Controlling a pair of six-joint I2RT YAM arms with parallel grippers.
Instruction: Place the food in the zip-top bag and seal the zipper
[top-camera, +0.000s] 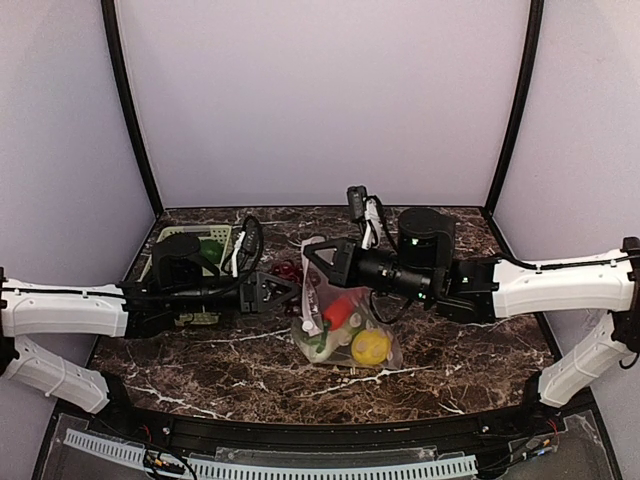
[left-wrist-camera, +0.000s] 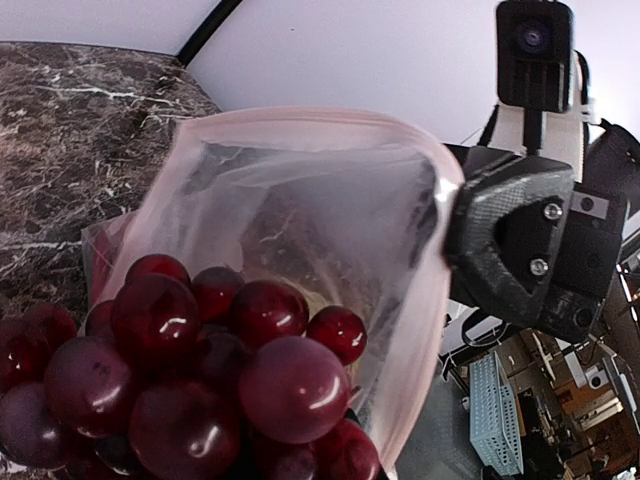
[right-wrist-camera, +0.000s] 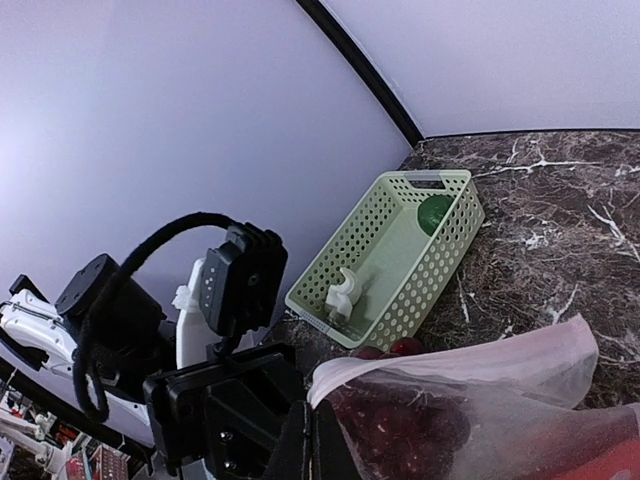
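Observation:
The clear zip top bag (top-camera: 313, 318) stands on the table with a red pepper (top-camera: 338, 314), a yellow fruit (top-camera: 370, 347) and pale green food inside. My right gripper (top-camera: 314, 250) is shut on the edge of its pink-tinted mouth. In the left wrist view the mouth gapes wide, with a cluster of dark red grapes (left-wrist-camera: 190, 380) at its near side. My left gripper (top-camera: 290, 291) is shut on those grapes; they hide its fingers. Through the film in the right wrist view, dark grapes (right-wrist-camera: 405, 425) show; how deep they sit in the bag, I cannot tell.
Behind the left arm stands a light green basket (right-wrist-camera: 462, 235), holding a green round item (right-wrist-camera: 433, 212) and a white piece (right-wrist-camera: 343, 296). Bare marble-patterned table (top-camera: 480, 370) lies right and front of the bag.

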